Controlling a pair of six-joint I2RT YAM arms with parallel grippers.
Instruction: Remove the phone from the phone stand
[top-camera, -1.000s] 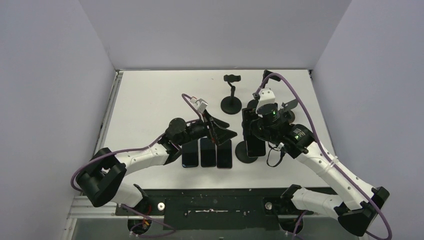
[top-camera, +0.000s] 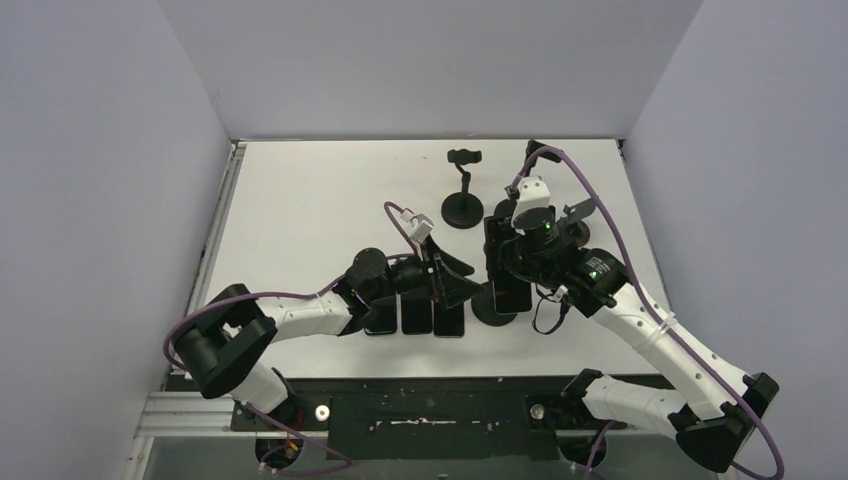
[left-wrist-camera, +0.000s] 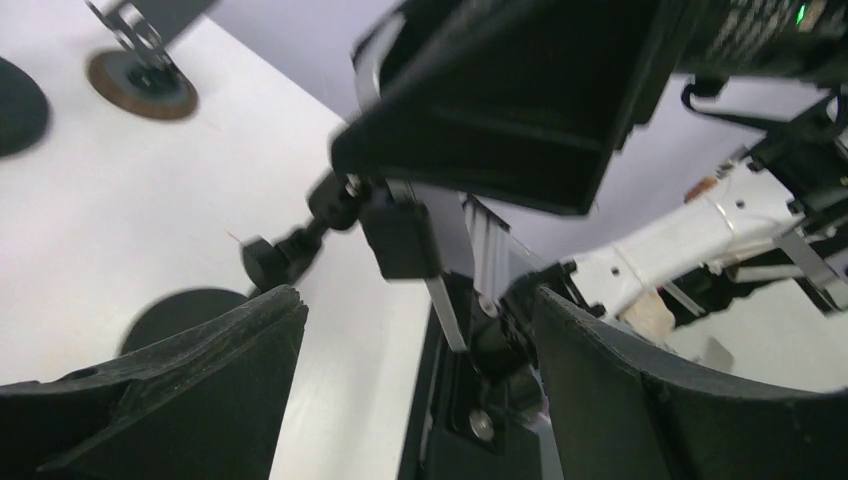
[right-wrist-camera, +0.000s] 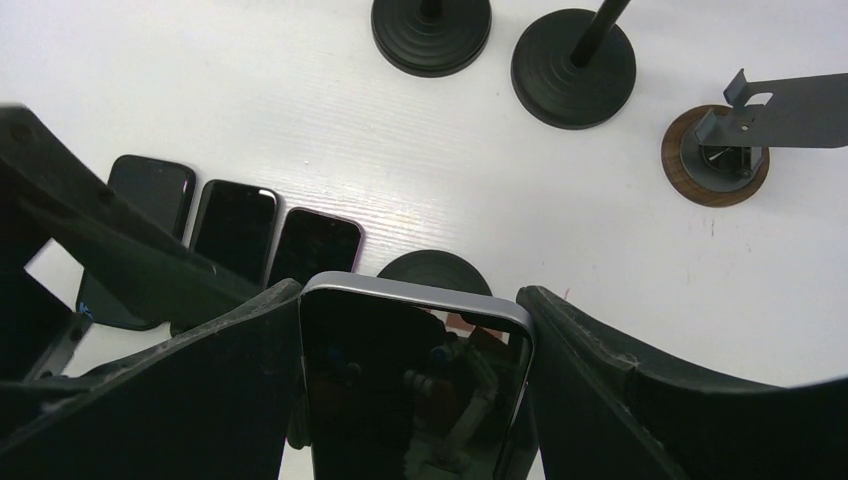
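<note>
A dark phone (right-wrist-camera: 415, 390) with a silver frame is pinched at its sides by my right gripper, which is shut on it. The top view shows the phone's lower part (top-camera: 513, 296) over the round stand base (top-camera: 490, 312). Just left of them, my left gripper (top-camera: 474, 280) is open with nothing between its fingers. In the left wrist view, the stand's black clamp (left-wrist-camera: 402, 240) and a thin light edge behind it appear beyond the open fingers. The right gripper's dark finger hides much of the clamp and phone there, so whether they touch is unclear.
Several phones lie in a row on the white table, one of them a dark phone (right-wrist-camera: 318, 245). Farther back are a black stand (top-camera: 462, 209), another black stand base (right-wrist-camera: 573, 70) and a wood-based stand (right-wrist-camera: 715, 160). The table's left side is clear.
My left gripper has moved right, towards the held phone, and slightly towards the front of the table. The right arm and its phone look almost still.
</note>
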